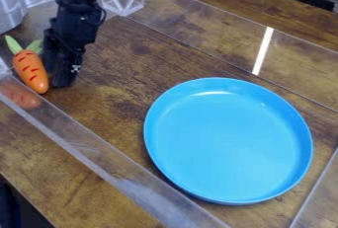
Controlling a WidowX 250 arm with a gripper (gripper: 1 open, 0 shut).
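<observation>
An orange toy carrot (pixel 30 68) with a green top lies at the left, beside the clear wall. My black gripper (pixel 55 76) is low over it, its fingers at or just right of the carrot's body; whether they touch it or how far apart they stand, I cannot tell.
A large blue plate (pixel 227 138) lies on the wooden table (pixel 145 44) at the right. Clear plastic walls border the area at lower left and right. The middle of the table is bare.
</observation>
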